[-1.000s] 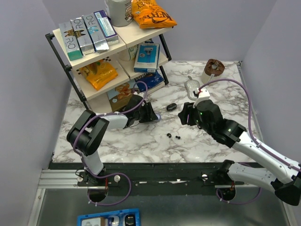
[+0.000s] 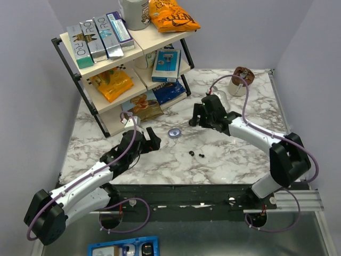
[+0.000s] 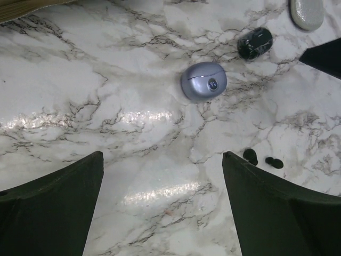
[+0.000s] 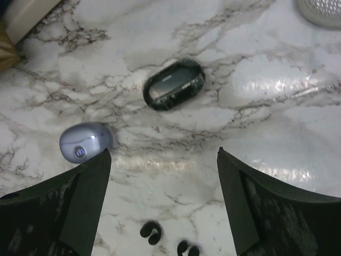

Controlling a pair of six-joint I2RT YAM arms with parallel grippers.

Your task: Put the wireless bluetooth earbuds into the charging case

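Note:
A lilac earbud case [image 3: 202, 85], lid apparently shut, lies mid-table. A black oval case [image 4: 173, 85] lies beyond it, partly behind my right gripper in the top view. Two small black earbuds, each a curved clip [image 4: 187, 249], lie nearer the front. My left gripper [image 2: 151, 140] hangs open, left of and nearer the front than the lilac case. My right gripper [image 2: 198, 114] is open above the black case, with nothing between its fingers.
A shelf rack [image 2: 110, 98] with boxes and bags stands at back left. A grey mesh item [image 4: 322, 10] and a brown-topped container [image 2: 242, 77] are at back right. The front of the marble table is clear.
My left gripper has drawn back left and toward the front, away from the lilac case. My right gripper has moved back and left over the black case.

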